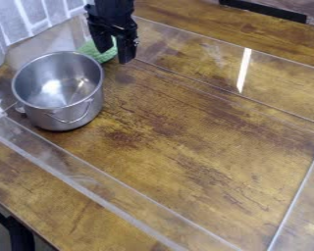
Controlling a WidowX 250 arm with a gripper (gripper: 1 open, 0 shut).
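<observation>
A dark robot gripper [114,44] reaches down from the top of the camera view at the back left, over a green object [94,51] that it partly hides. A steel pot [58,93] with handles stands at the left, below and left of the gripper. Whether the fingers are open or shut, or touch the green object, cannot be made out.
The wooden table [206,137] is clear across the middle and right, with clear panels along its sides. A pale crinkled cloth or sheet lies at the upper left behind the pot.
</observation>
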